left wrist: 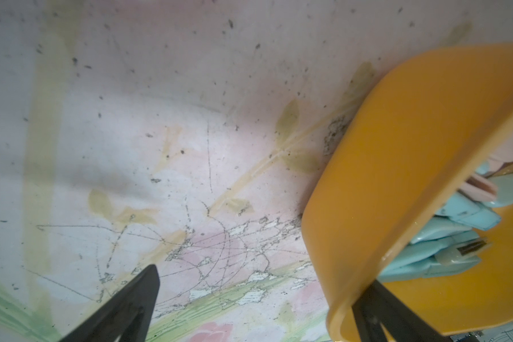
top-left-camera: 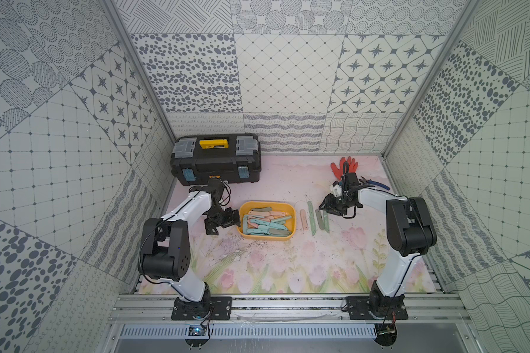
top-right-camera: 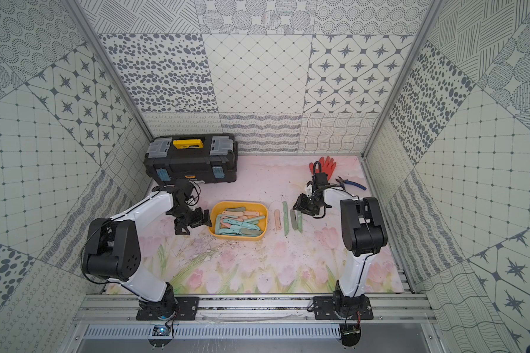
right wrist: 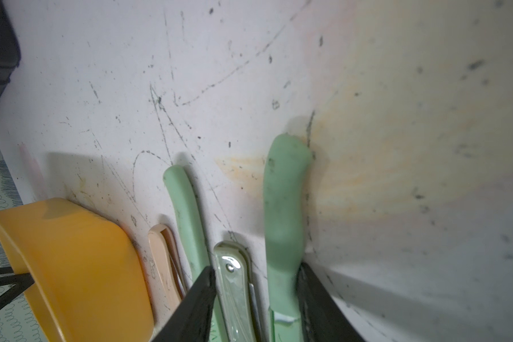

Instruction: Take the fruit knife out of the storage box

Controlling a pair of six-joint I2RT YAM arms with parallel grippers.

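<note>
The yellow storage box (top-left-camera: 288,207) holds several teal, pink and grey folded knives. To its right lie a pink knife (right wrist: 164,259), a long green knife (right wrist: 185,211), a grey-green knife (right wrist: 233,285) and another green knife (right wrist: 284,205). My right gripper is low over the last two, part open, one finger at the green knife's handle; whether it touches is unclear. My left gripper stands open at the box's left end, one finger beside its wall and nothing gripped.
A black toolbox (top-left-camera: 215,158) stands at the back left. A red glove (top-left-camera: 341,167) and blue-handled pliers (top-right-camera: 353,183) lie at the back right. The front of the table (top-left-camera: 300,264) is clear.
</note>
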